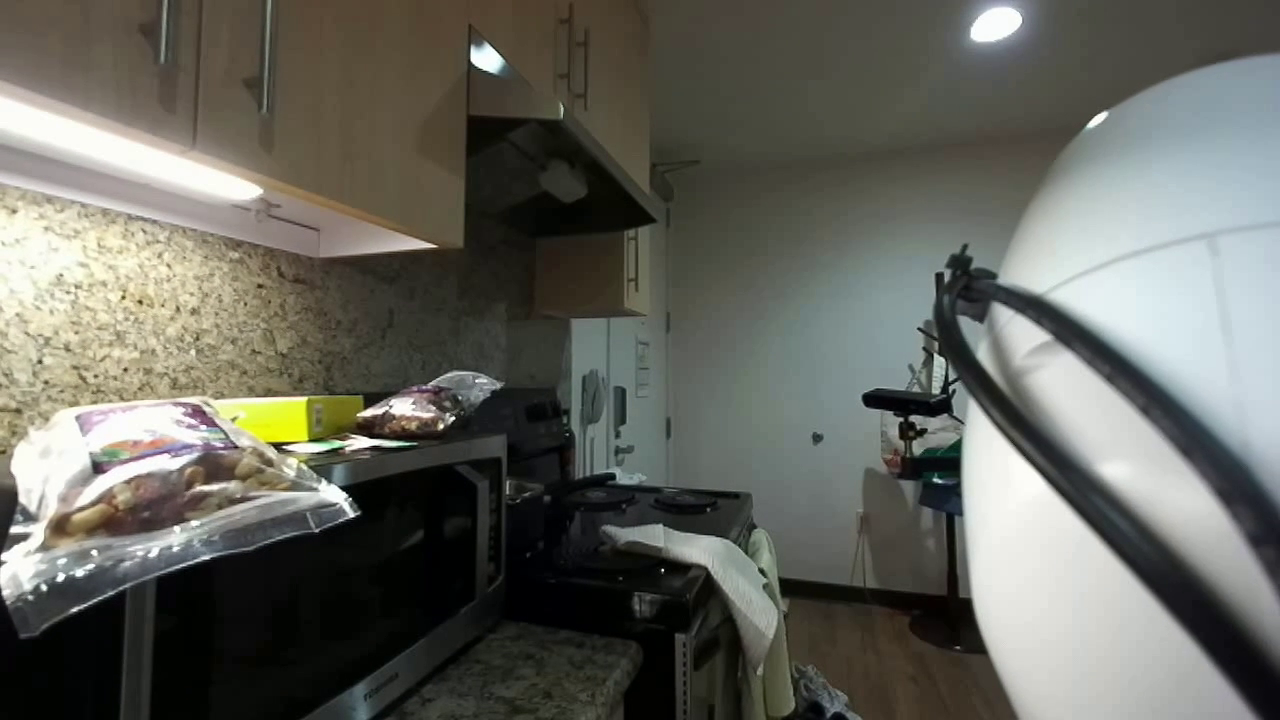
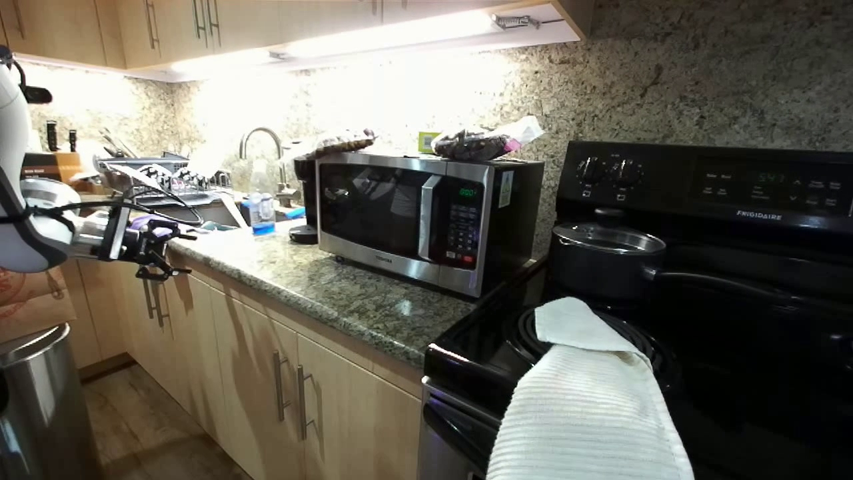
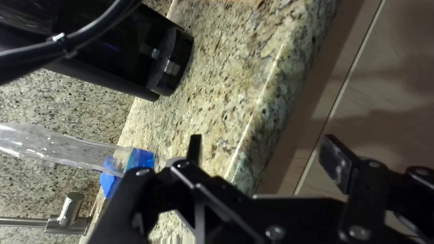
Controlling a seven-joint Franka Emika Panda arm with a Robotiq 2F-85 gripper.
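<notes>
In the wrist view my gripper has its two dark fingers well apart, nothing between them. Behind the gap lie the front edge of the granite counter (image 3: 228, 93) and the wooden cabinet fronts below it. Exterior view 2 has the gripper (image 2: 190, 255) at the far left, beyond the counter's front edge, level with the cabinet tops and away from the microwave (image 2: 376, 212). A clear bottle (image 3: 77, 150) with blue at its base stands by the sink. Only the white arm (image 1: 1140, 396) shows in exterior view 1; the gripper is out of that frame.
Snack bags (image 2: 488, 144) lie on the microwave. To its right is the stove, with a lidded pot (image 2: 608, 260) and a white towel (image 2: 592, 400) hanging over its front. A metal bin (image 2: 44, 400) stands below the arm. Counter space before the microwave is clear.
</notes>
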